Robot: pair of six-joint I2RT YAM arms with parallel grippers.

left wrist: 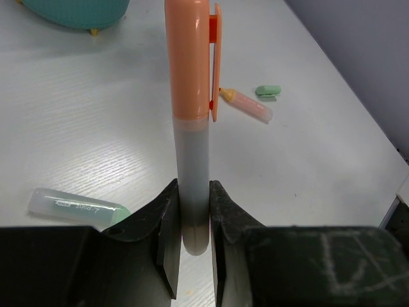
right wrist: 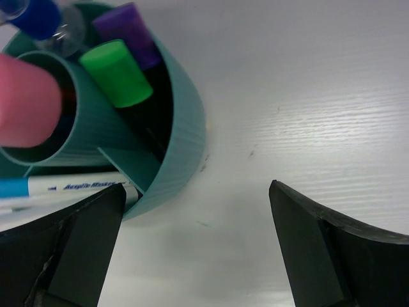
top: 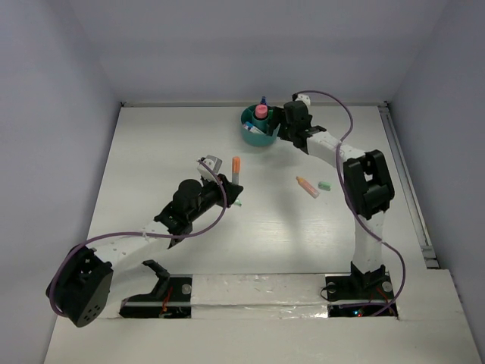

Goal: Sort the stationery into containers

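My left gripper is shut on a marker with an orange cap point(left wrist: 188, 57) and a clear grey barrel, held upright above the table. A round teal container point(top: 259, 139) with inner compartments stands at the back. In it are a pink-capped item point(right wrist: 27, 101), a green-capped pen point(right wrist: 117, 73), a purple-capped one point(right wrist: 128, 32), a blue-topped one point(right wrist: 39, 16) and a white-and-blue marker point(right wrist: 70, 184) lying low. My right gripper is open at the container's right side. Its left finger is by the rim, overlapping the white marker's end in view; the container's teal wall shows between the fingers.
Right of centre lie an orange-tipped pale pink marker point(top: 308, 187) and a small green cap point(top: 324, 186). A clear marker with a green end point(left wrist: 77, 208) rests below my left gripper. The left half of the table is mostly bare.
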